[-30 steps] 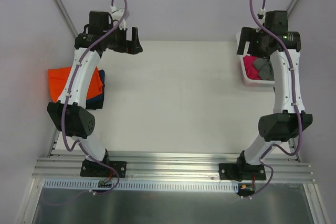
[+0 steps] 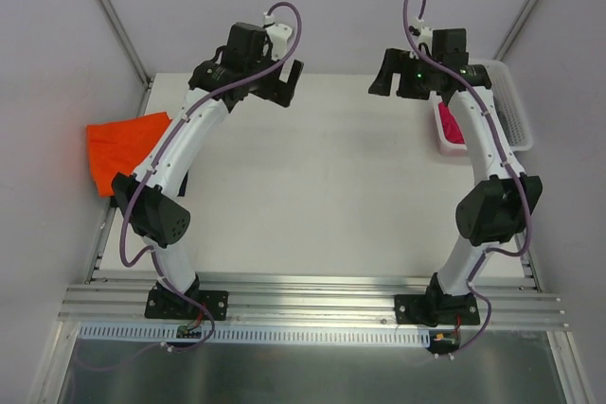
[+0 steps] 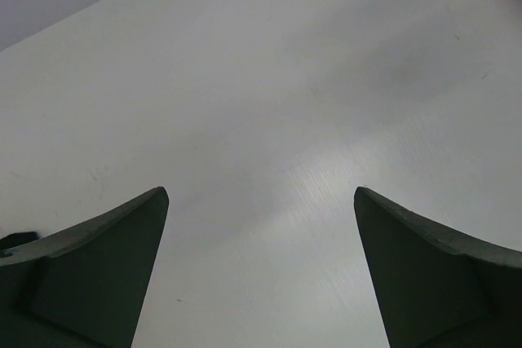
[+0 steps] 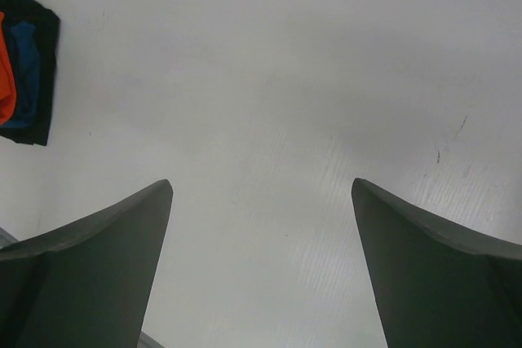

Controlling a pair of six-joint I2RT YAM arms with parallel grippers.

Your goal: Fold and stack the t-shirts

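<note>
On the left of the top view lies a flat orange shirt (image 2: 123, 149), on top of darker cloth that my left arm partly covers. In the right wrist view, the stack's corner shows orange cloth (image 4: 5, 87), blue cloth (image 4: 26, 71) and dark green cloth (image 4: 42, 112). Red cloth (image 2: 450, 124) is visible in the white basket (image 2: 516, 111) at right, partly behind my right arm. My left gripper (image 2: 292, 84) is open over bare table. Likewise open and empty is my right gripper (image 2: 383, 73), above the table left of the basket.
The white table (image 2: 322, 186) is bare through its middle and front. Grey walls bound it at the back and both sides. A metal rail (image 2: 312, 290) runs along the front edge.
The left arm has swung right, away from the stack, toward the table's middle. The right arm has moved left, off the basket. Both grippers stay open and the shirts lie still.
</note>
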